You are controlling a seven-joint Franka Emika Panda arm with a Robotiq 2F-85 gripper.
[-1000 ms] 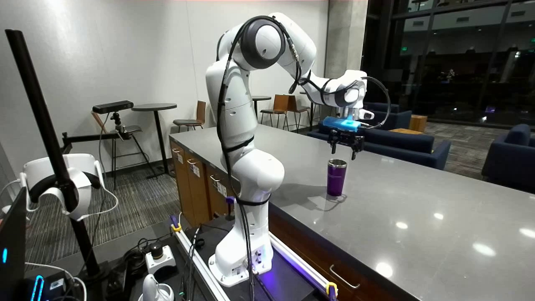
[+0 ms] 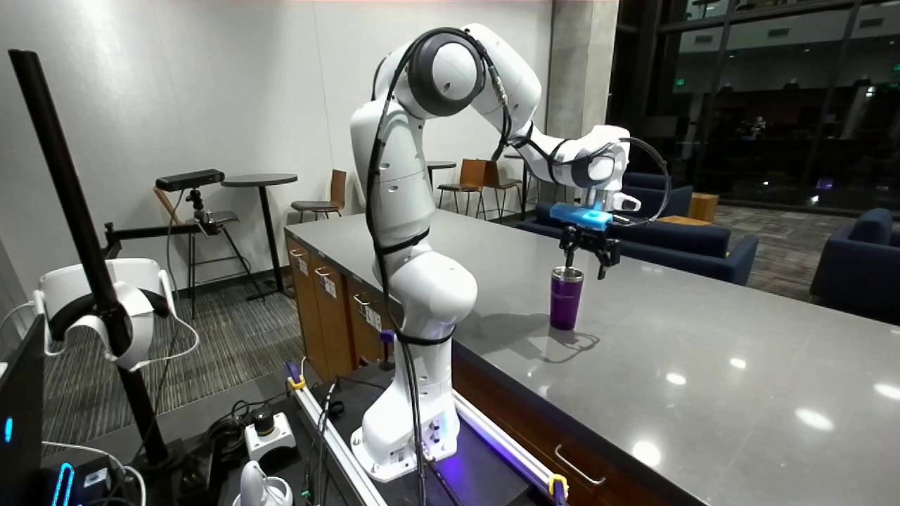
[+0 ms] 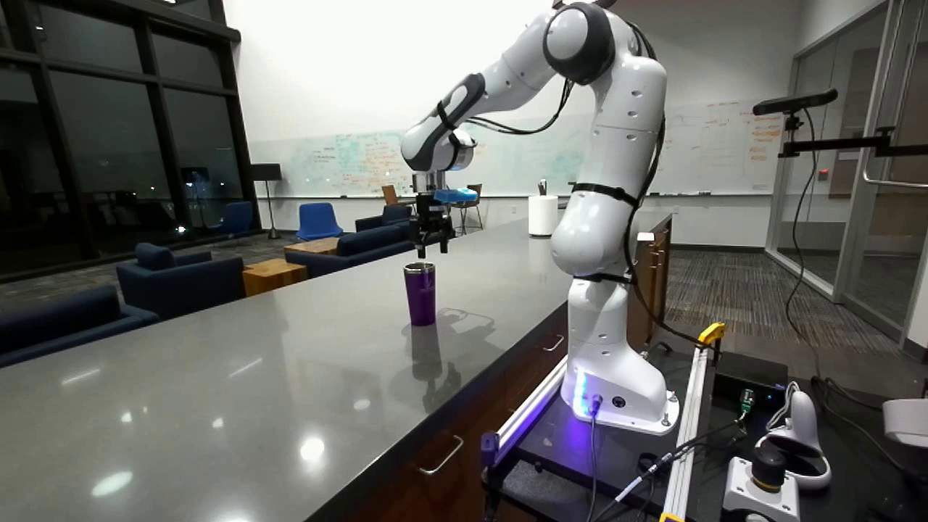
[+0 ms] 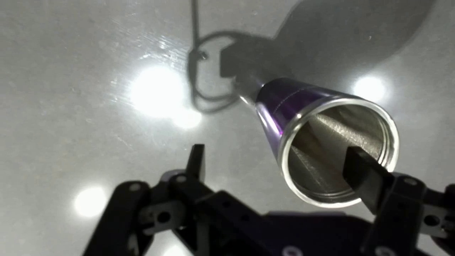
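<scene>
A purple tumbler with a silver rim (image 2: 566,300) stands upright on the grey counter. No lid covers it, and in the wrist view the inside of the tumbler (image 4: 324,140) looks empty. My gripper (image 2: 586,266) hangs at rim height, open, its fingers wide apart with nothing held. One fingertip (image 4: 362,166) overlaps the tumbler's mouth in the wrist view; whether it dips below the rim is hard to tell. The other fingertip (image 4: 196,162) is over bare counter, outside the tumbler. In exterior view 2 the gripper (image 3: 434,251) is just above the tumbler (image 3: 421,296).
The counter (image 2: 717,354) is clear around the tumbler. A white container (image 3: 543,214) holding pen-like items sits toward the counter's far end. Dark blue sofas (image 3: 183,283) stand beyond the counter's edge.
The gripper has moved lower and slightly to the right in exterior view 1, bringing its fingers down to the rim. The tumbler has stayed in place.
</scene>
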